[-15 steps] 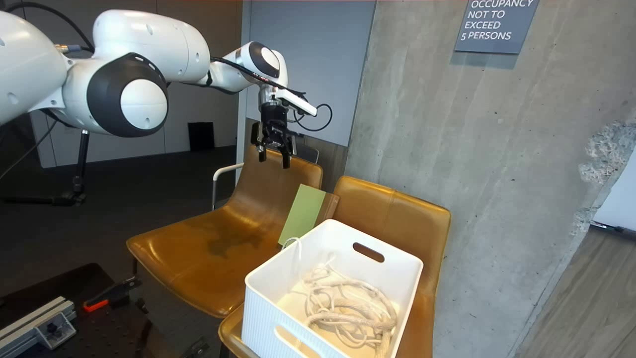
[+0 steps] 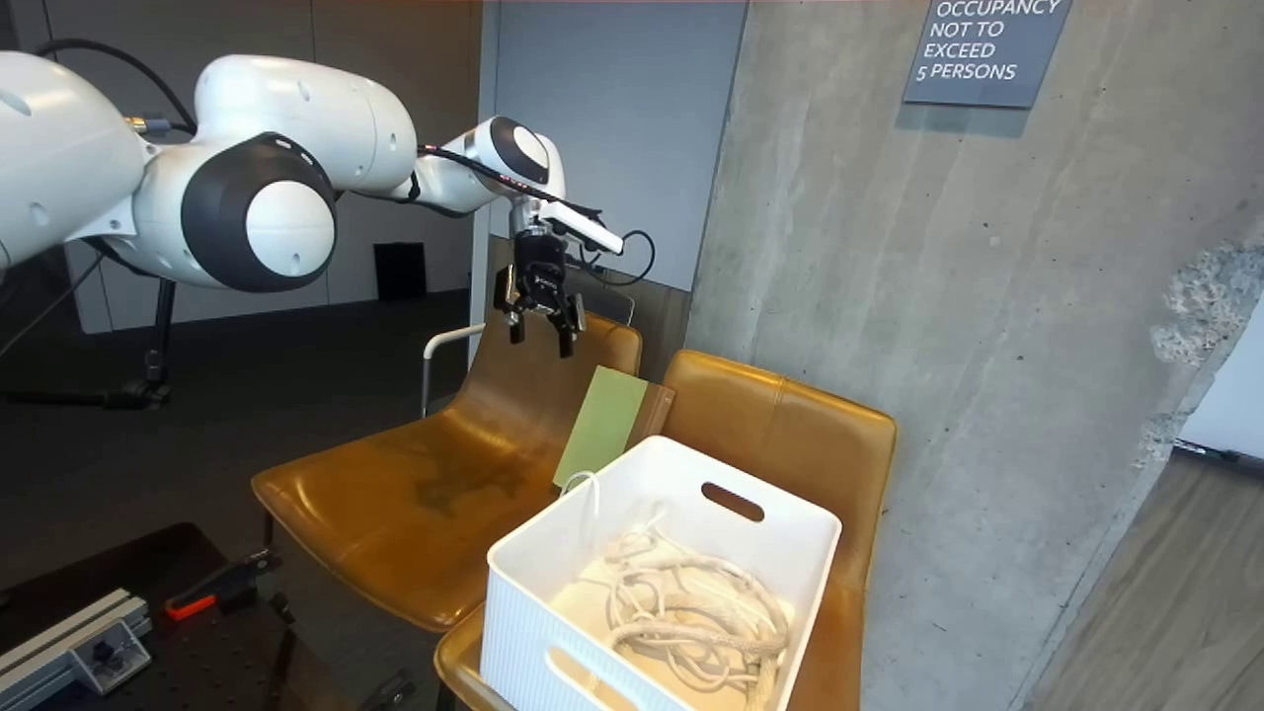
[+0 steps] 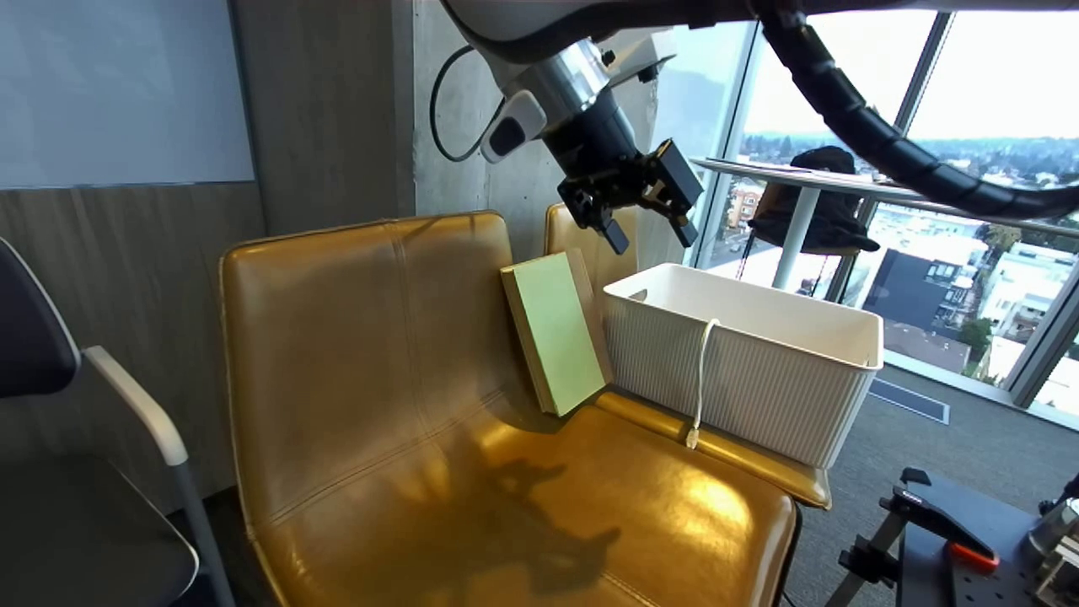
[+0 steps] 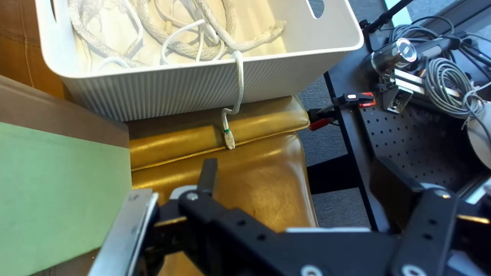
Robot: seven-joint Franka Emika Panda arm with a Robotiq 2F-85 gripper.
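My gripper (image 2: 542, 342) stands open in the air above the left tan chair, with nothing between its fingers. In exterior view 2 the gripper (image 3: 652, 243) hangs above the green board and the near side of the bin. The white ribbed bin (image 3: 738, 369) sits on the right-hand chair and holds coils of pale rope (image 2: 699, 616). One rope end (image 4: 229, 138) hangs over the bin's rim, its tip down at the edges of the two seats. A green-faced board (image 3: 561, 329), backed by a brown one, leans upright between the chairs, beside the bin.
The left chair's seat (image 2: 379, 498) is bare apart from the arm's shadow. A dark perforated table (image 4: 400, 138) carries a clamp (image 4: 352, 99), metal parts and coiled cable (image 4: 444, 87). A concrete wall (image 2: 984, 355) rises behind the chairs.
The gripper and arm have come down slightly and a little to the left in exterior view 1. Bin, rope and board have not moved.
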